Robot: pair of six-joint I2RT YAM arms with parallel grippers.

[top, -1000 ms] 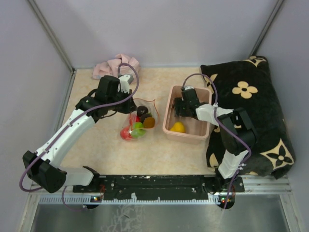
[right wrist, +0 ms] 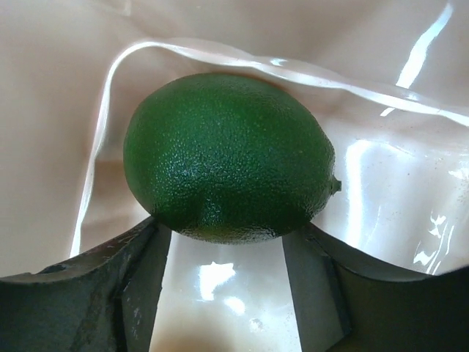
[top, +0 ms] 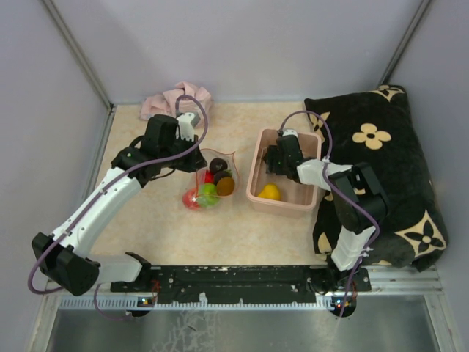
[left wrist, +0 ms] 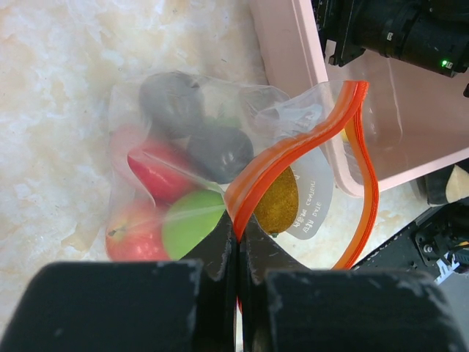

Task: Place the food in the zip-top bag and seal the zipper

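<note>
The zip top bag [left wrist: 161, 103] holds red, green, dark and brown items; my left gripper is shut on its orange-striped zipper edge [left wrist: 289, 154], holding the mouth raised. In the pink bin [top: 264, 205], my right gripper is low over a dark green lime [right wrist: 227, 147], fingertips either side of its lower part; whether they grip it is unclear. A yellow item [top: 269, 192] lies at the near end of the bin.
A pink cloth [top: 157, 104] lies at the back left. A black flowered cushion [top: 396, 169] fills the right side. The front of the table [top: 220, 242] is clear.
My left gripper has shifted very slightly with the bag's edge; the right one stays inside the bin with little visible movement.
</note>
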